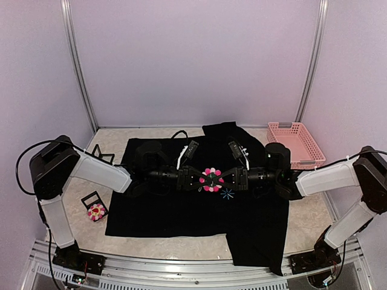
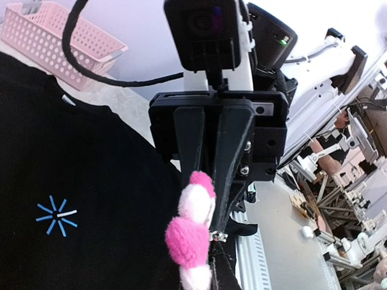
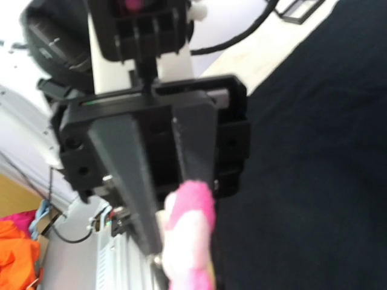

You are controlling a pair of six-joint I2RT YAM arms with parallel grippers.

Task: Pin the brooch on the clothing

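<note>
A pink-and-white plush flower brooch (image 1: 211, 188) is held above the black clothing (image 1: 175, 217), between my two facing grippers. In the left wrist view the brooch (image 2: 188, 241) appears edge-on, with a small metal part beside its petals. From the right my right gripper (image 1: 223, 176) is shut on the brooch. My left gripper (image 1: 201, 177) reaches it from the left; in the right wrist view its fingers (image 3: 130, 175) stand apart toward their bases. Petals of the brooch (image 3: 188, 235) cover part of their tips, so their grip is hidden.
A blue starburst mark (image 1: 227, 194) lies on the cloth just right of the brooch. Another flower (image 1: 96, 211) rests by a black frame at the left. A pink basket (image 1: 309, 145) stands back right. The cloth's front left is clear.
</note>
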